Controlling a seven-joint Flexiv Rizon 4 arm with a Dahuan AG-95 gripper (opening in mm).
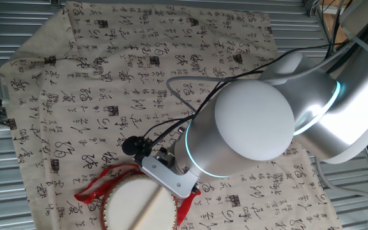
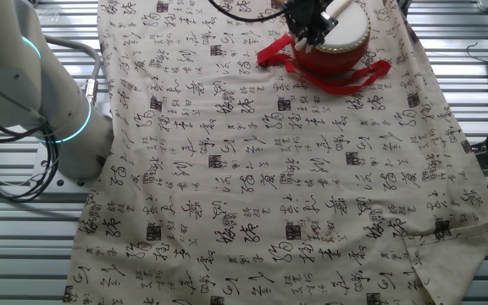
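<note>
A red drum (image 2: pixel 339 59) with a pale skin stands on the cloth, near the bottom edge in exterior view 1 and near the top in exterior view 2. A pale wooden stick (image 1: pixel 147 208) runs across the drumhead (image 1: pixel 128 198), from the front of my hand toward the image's lower edge. My gripper (image 2: pixel 313 32) is over the drum's edge, close to the stick. Its own hand covers the fingers in exterior view 1, and they show small and dark in exterior view 2. Whether they grip the stick cannot be made out.
Red ribbon (image 2: pixel 356 85) lies loose around the drum's base. Cream cloth (image 2: pixel 252 195) with black characters covers the slatted metal table (image 2: pixel 24 254), largely clear away from the drum. Cables (image 1: pixel 200 79) loop along my arm.
</note>
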